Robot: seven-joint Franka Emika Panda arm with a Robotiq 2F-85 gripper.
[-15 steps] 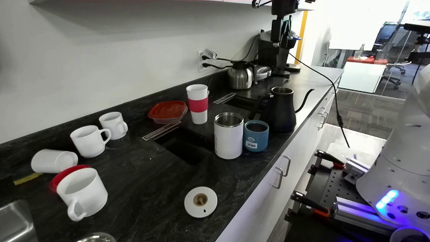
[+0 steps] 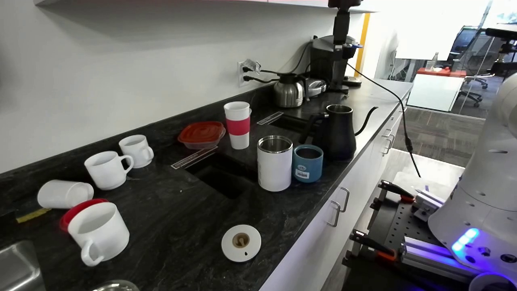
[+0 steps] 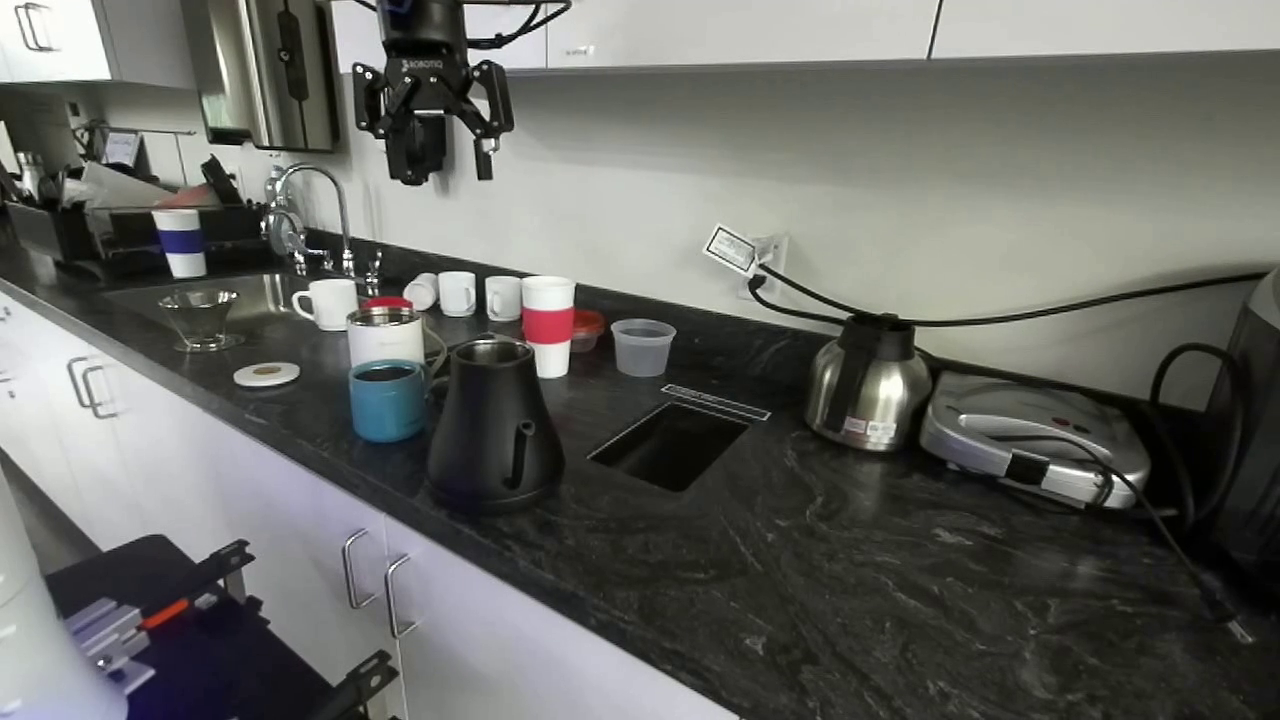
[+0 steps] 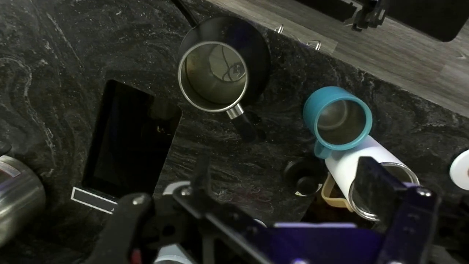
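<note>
High above the counter, my gripper (image 3: 451, 172) points down, open, with nothing between its fingers; in the wrist view its dark fingers (image 4: 378, 189) spread along the lower edge. Beneath it stand a black gooseneck kettle (image 3: 495, 432) without a lid, its inside visible from above, and a blue mug (image 4: 337, 118). Touching or very near the mug is a white canister (image 2: 274, 167) with an open steel rim. A small black lid (image 4: 303, 176) lies on the counter between kettle and canister in the wrist view.
A white cup with a red band (image 2: 238, 126), a red-lidded container (image 2: 201, 133) and several white mugs (image 2: 107, 169) stand toward the wall. A round white lid (image 2: 241, 243) lies near the front edge. The steel carafe (image 3: 870, 390) sits beside a silver appliance (image 3: 1032, 438).
In exterior view 1, my gripper has risen slightly and its pose has shifted, with less of it now showing. The objects on the counter stay where they were.
</note>
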